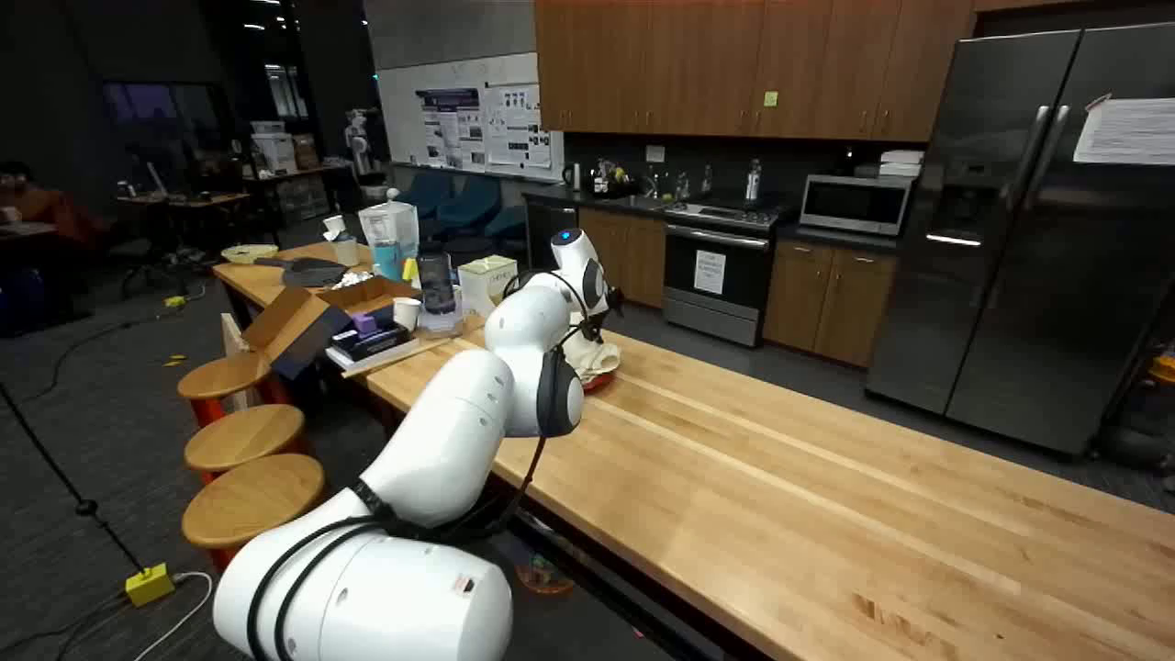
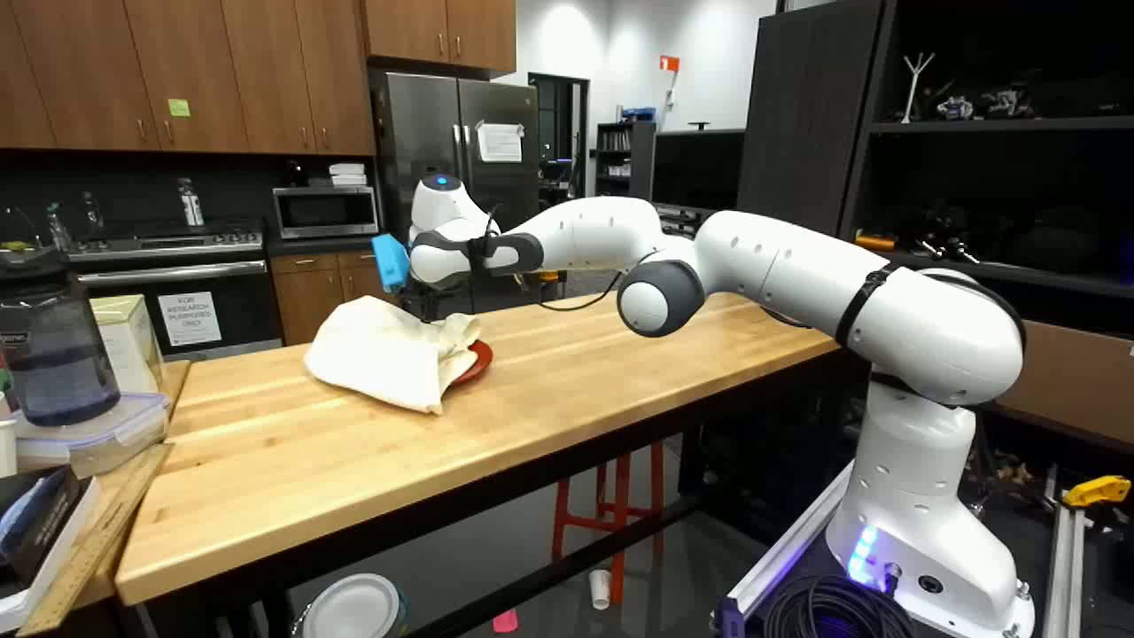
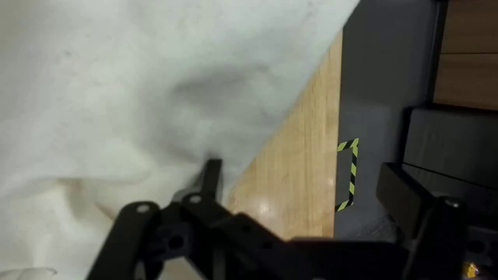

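Observation:
A cream cloth [image 2: 372,351] lies bunched and draped on the wooden table, covering most of a red plate [image 2: 475,365]; whatever else it covers is hidden. My gripper is open wide, its two dark fingers far apart. In the wrist view the left finger [image 3: 211,179] is at the cloth's edge, though whether it touches cannot be told. Between the fingers I see only bare tabletop and floor beyond. From the side, the gripper [image 2: 428,308] is low, just above the back of the cloth and partly hidden by it.
Along the table's far end stand a dark blender jar [image 1: 436,281], a cardboard box [image 1: 288,327], a white cup [image 1: 405,314] and other clutter. The long stretch of tabletop [image 1: 837,474] on the other side of the cloth is clear.

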